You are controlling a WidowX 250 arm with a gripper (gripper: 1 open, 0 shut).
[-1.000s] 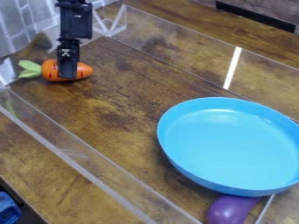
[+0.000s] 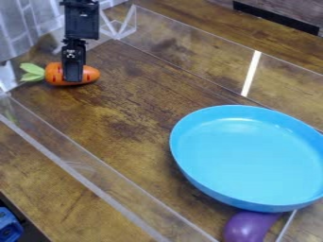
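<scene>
An orange toy carrot (image 2: 86, 74) with green leaves lies at the upper left of the wooden surface. My black gripper (image 2: 74, 71) comes down from above onto its middle, shut on the carrot between its fingers. A light blue round plate (image 2: 246, 156) sits at the right.
A purple eggplant toy (image 2: 250, 227) lies below the plate at the lower right. Clear plastic walls edge the work area, and a blue object (image 2: 7, 225) shows at the lower left corner. The middle of the surface is bare.
The gripper has shifted very slightly at the carrot; the plate and eggplant are unmoved.
</scene>
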